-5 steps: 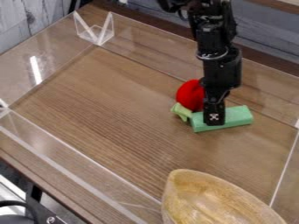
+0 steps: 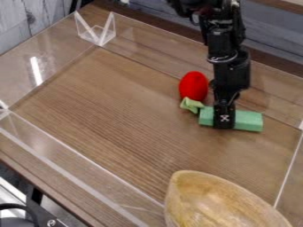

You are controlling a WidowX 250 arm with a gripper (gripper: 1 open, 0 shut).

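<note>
My black gripper (image 2: 224,113) points down at the right of the table, shut on a light green block (image 2: 246,120), which lies lengthwise left to right at table height. A red object (image 2: 193,86) sits just behind and left of the block. A small pale green piece (image 2: 190,105) shows between the red object and the block's left end; whether it is part of the block I cannot tell.
A large tan bowl (image 2: 219,204) stands at the near right edge. The wooden table (image 2: 106,124) is clear on the left and middle. A back ledge (image 2: 267,49) runs behind the arm.
The green block has shifted slightly and turned to lie straighter, with the gripper on it. The red object appears a little higher in view and more uncovered.
</note>
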